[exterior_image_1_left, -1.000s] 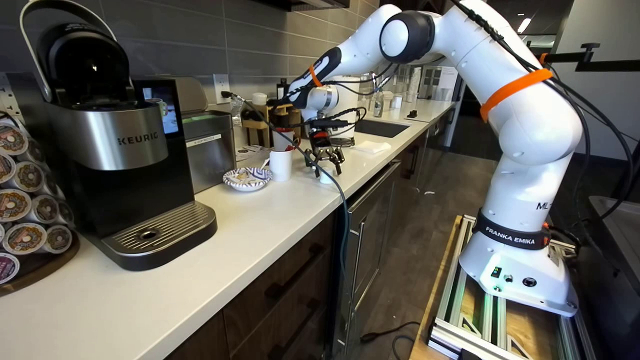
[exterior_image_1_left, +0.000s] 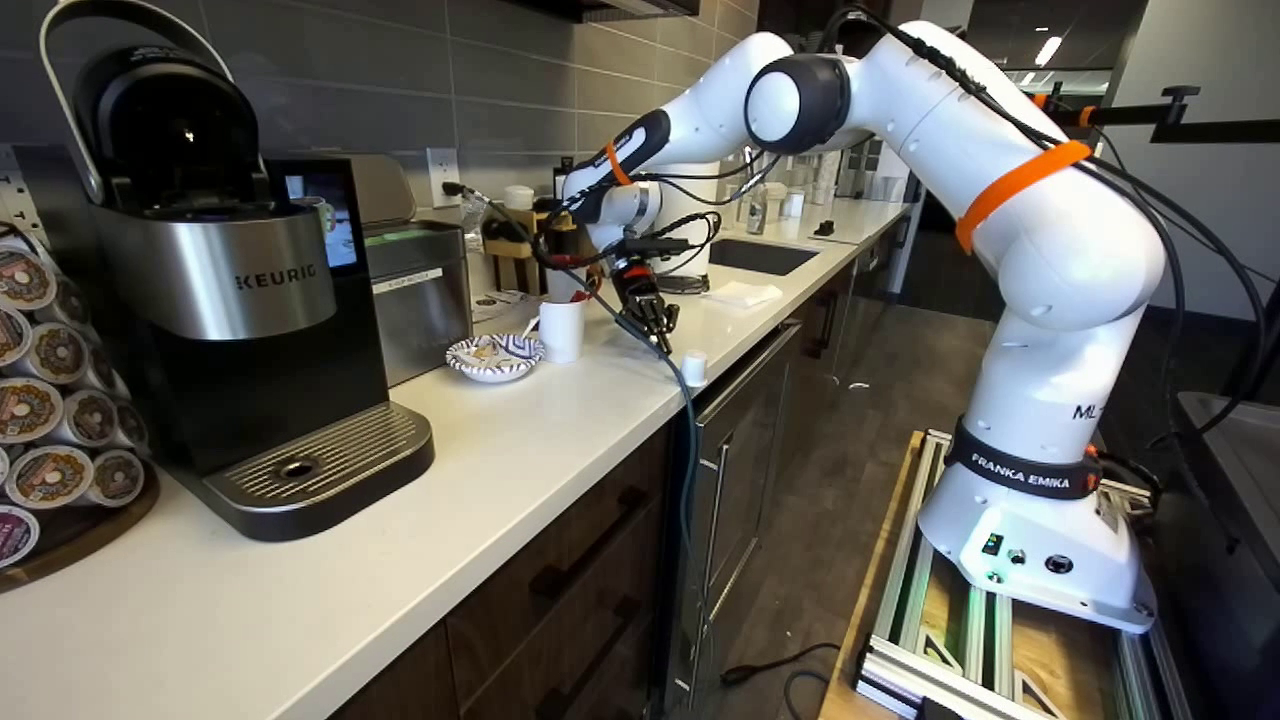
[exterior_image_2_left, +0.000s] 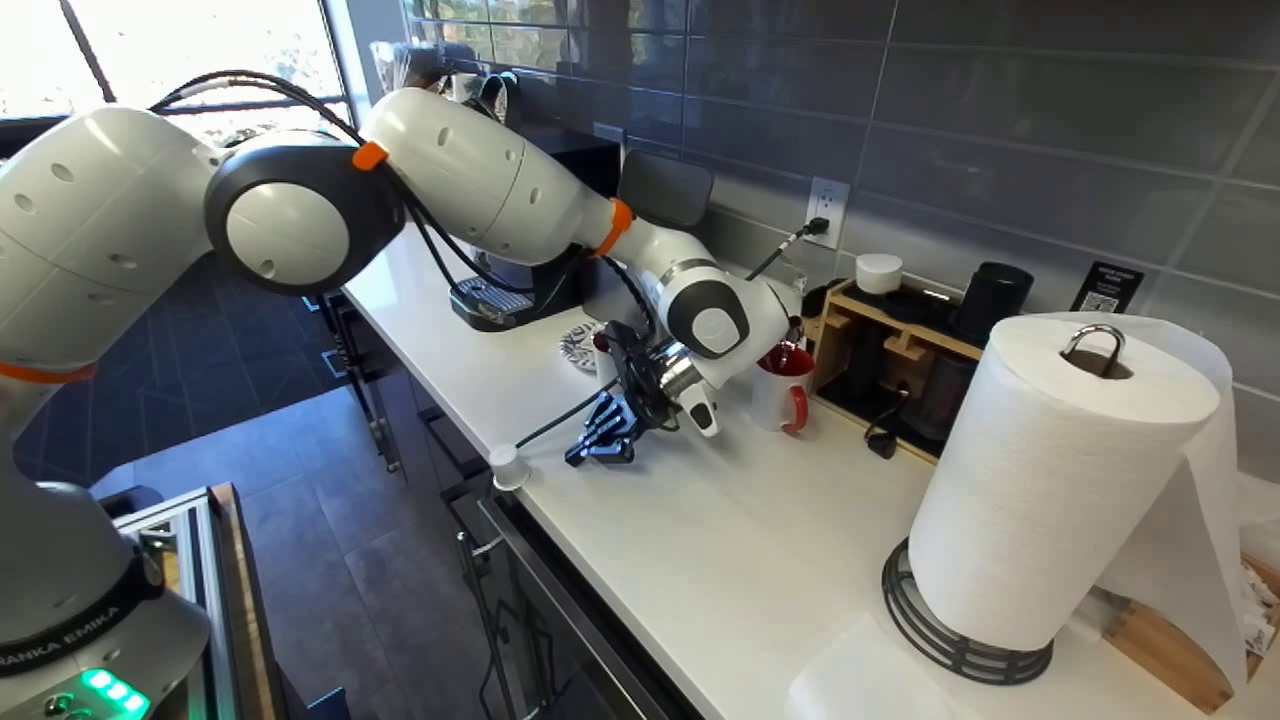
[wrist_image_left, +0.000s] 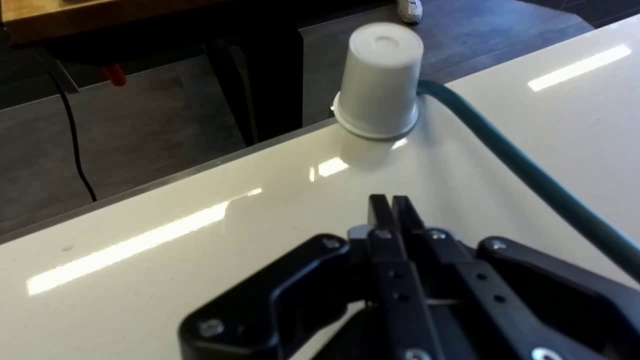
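A small white cup (wrist_image_left: 384, 78) stands upside down at the counter's front edge, beside the teal cable (wrist_image_left: 540, 174). In exterior view 2 the same cup (exterior_image_2_left: 507, 466) is at the edge, left of my gripper (exterior_image_2_left: 600, 454). Seen from the wrist, my gripper has its fingers almost together, with a narrow gap between the tips. That gap is empty; the cup is beyond the fingertips, clear of them. In exterior view 1 the gripper (exterior_image_1_left: 663, 336) hangs low over the counter, just behind and left of the cup (exterior_image_1_left: 695, 367).
A white mug (exterior_image_1_left: 560, 331) and a patterned bowl (exterior_image_1_left: 494, 356) stand left of the gripper. Farther left is the coffee machine (exterior_image_1_left: 240, 288). A red-handled mug (exterior_image_2_left: 780, 390) and a paper towel roll (exterior_image_2_left: 1050, 480) are on the other side. Past the edge is a drop to the floor.
The fingers were spread over the cup; now they are nearly closed together. The cup has shifted toward the counter's front edge, out from under the gripper.
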